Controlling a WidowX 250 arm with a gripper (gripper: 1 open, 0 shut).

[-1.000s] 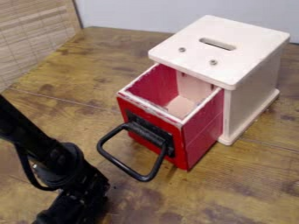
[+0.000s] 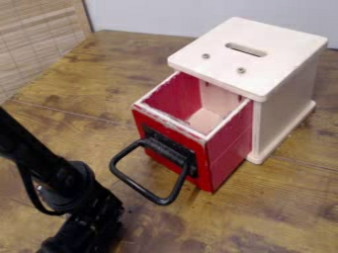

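Note:
A pale wooden box (image 2: 284,104) with a slotted top stands at the right. Its red-fronted drawer (image 2: 224,148) is pulled out toward the front left, its pale inside empty. A black loop handle (image 2: 164,198) on the drawer front sticks out toward the lower left. My black gripper sits low at the left edge, left of the handle and apart from it, partly cut off by the frame; its fingertips cannot be made out.
The wooden tabletop (image 2: 264,217) is bare around the box and in front of it. A woven mat or screen (image 2: 34,40) is at the upper left, and a pale wall runs along the back.

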